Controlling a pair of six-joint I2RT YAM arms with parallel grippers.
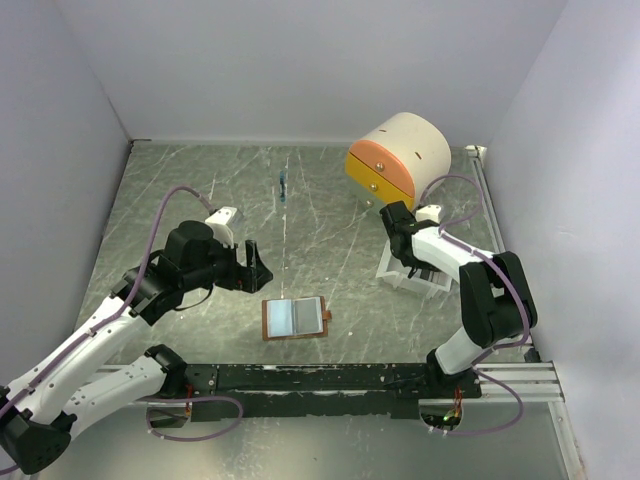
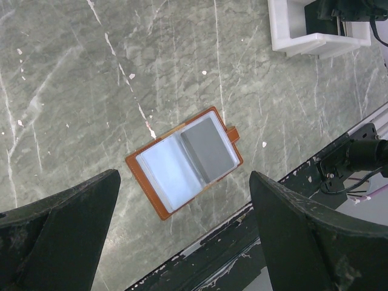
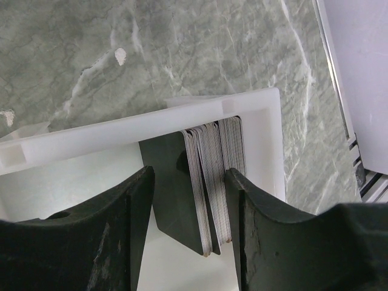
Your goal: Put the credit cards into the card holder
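Observation:
Dark cards [image 3: 209, 179] stand packed on edge at one end of a white tray [image 3: 91, 140], the foremost one leaning with its flat face showing. Over them my right gripper is part open, one finger on each side of the leaning card and edges; whether the pads touch any card I cannot tell. The card holder [image 2: 188, 160], brown-rimmed with a clear and a grey pocket, lies open and flat on the table. Above and behind it, my left gripper [image 1: 262, 268] hangs open, nothing between its fingers.
A white rounded cabinet [image 1: 415, 145] with orange and yellow drawers stands behind the tray. A small blue item [image 1: 283, 186] is at the back of the table. Bare marble surface [image 1: 340, 215] separates the holder from the tray.

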